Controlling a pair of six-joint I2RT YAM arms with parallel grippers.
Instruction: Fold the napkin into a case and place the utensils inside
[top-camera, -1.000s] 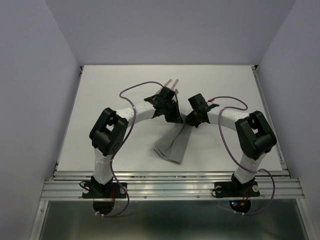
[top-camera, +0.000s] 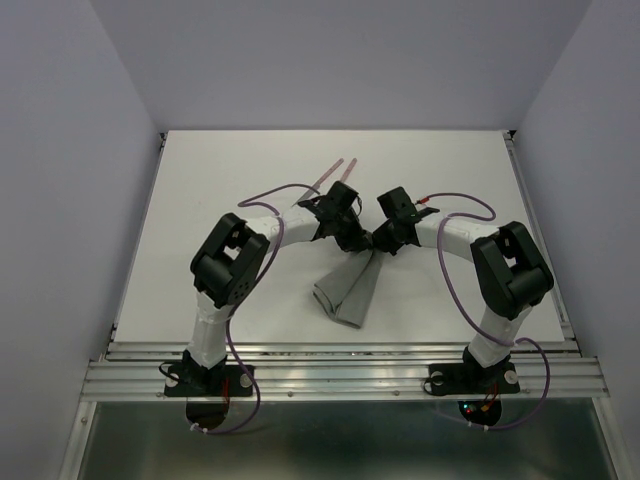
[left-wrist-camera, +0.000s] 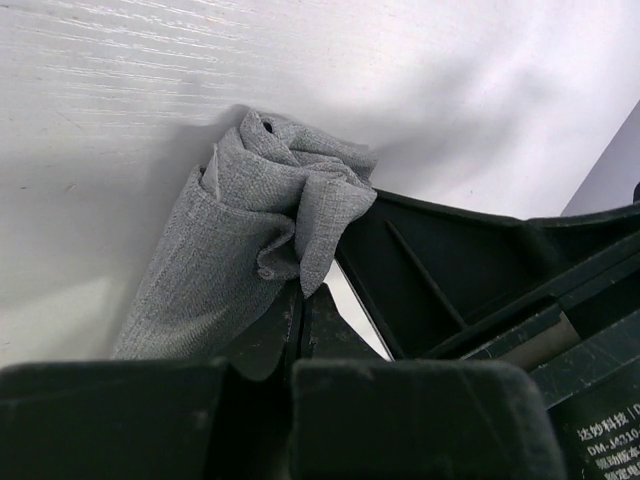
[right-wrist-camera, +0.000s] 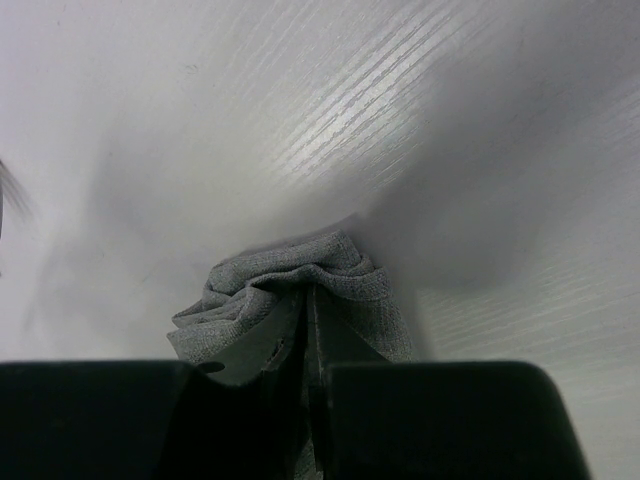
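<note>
The grey napkin (top-camera: 350, 287) lies folded into a narrow strip that slants toward the table's front edge. Its far end is bunched up, as the left wrist view shows on the napkin (left-wrist-camera: 285, 180). My left gripper is shut on a fold of that end. Close beside it on the right, my right gripper is shut on the same far end of the napkin (right-wrist-camera: 300, 262). The utensils show as two pinkish handles (top-camera: 332, 168) (top-camera: 349, 168) behind the left arm, their lower parts hidden by it.
The white table (top-camera: 230, 165) is otherwise bare at the left, right and back. Both grippers stand very close together over the napkin, and the right gripper's dark body (left-wrist-camera: 450, 270) reaches into the left wrist view.
The left gripper has come lower and slightly to the right, against the napkin's far end. The napkin's near left corner has shifted a little to the right. The right arm stays still.
</note>
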